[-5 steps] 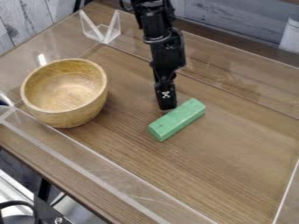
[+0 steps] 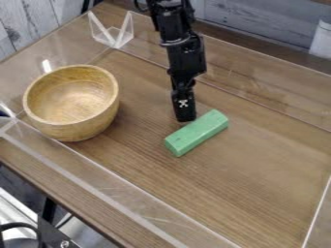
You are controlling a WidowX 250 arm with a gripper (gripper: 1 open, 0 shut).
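Observation:
The black robot arm reaches down from the top centre of the view to my gripper, low over the wooden table just behind a green block. The fingers are small and dark at this size; nothing clearly shows held between them. The green block lies flat, long side running diagonally. A round wooden bowl stands to the left of the gripper, apart from the block.
The table is clear to the right and front. A white wire-like object sits at the back left, a white object at the back right edge. Cables hang at the lower left.

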